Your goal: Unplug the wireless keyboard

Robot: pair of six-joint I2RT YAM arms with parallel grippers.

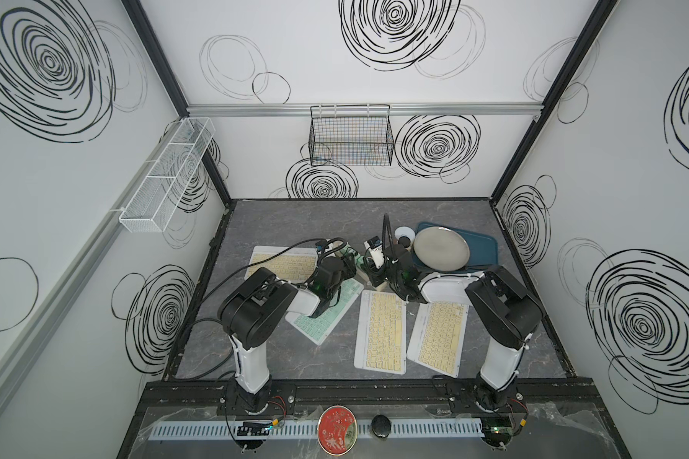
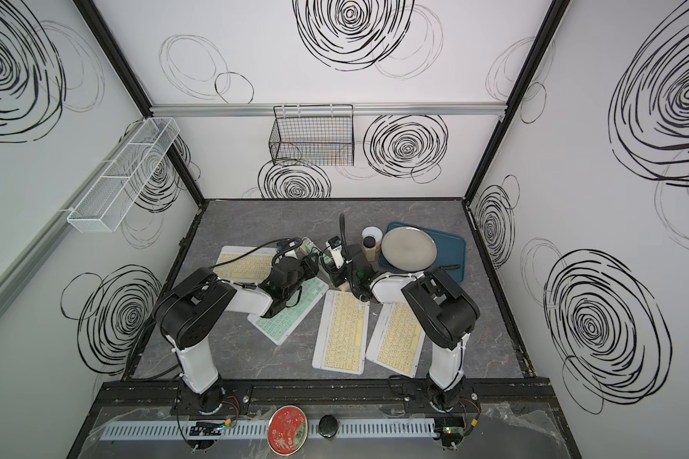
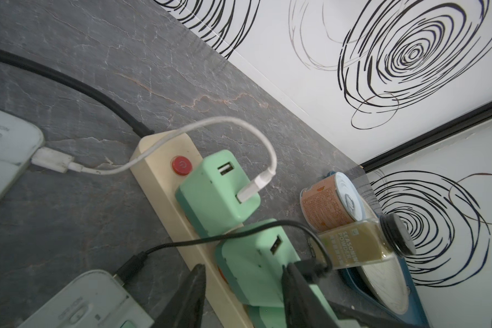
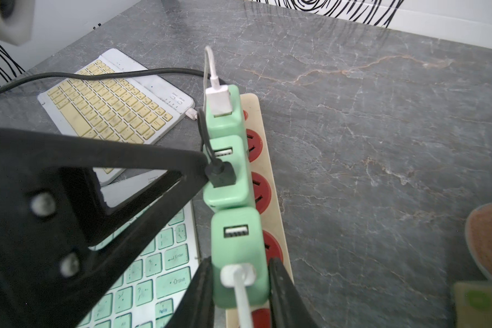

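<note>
A cream power strip (image 3: 153, 180) carries green USB adapters (image 3: 213, 191) with white and black cables plugged in; keyboards connect by cable, a white-and-cream one (image 4: 109, 104) and a mint one (image 4: 158, 262) among them. My left gripper is part open at the middle adapter, near its black plug; whether its fingers touch is unclear. My right gripper is shut on the nearest green adapter, around the base of its white cable plug.
A can (image 3: 325, 202), seasoning bottle (image 3: 355, 246), plate (image 1: 440, 248) and blue tray (image 1: 482, 252) stand at the right. Two more keyboards (image 1: 382, 336) lie in front. The back edge of the table is clear.
</note>
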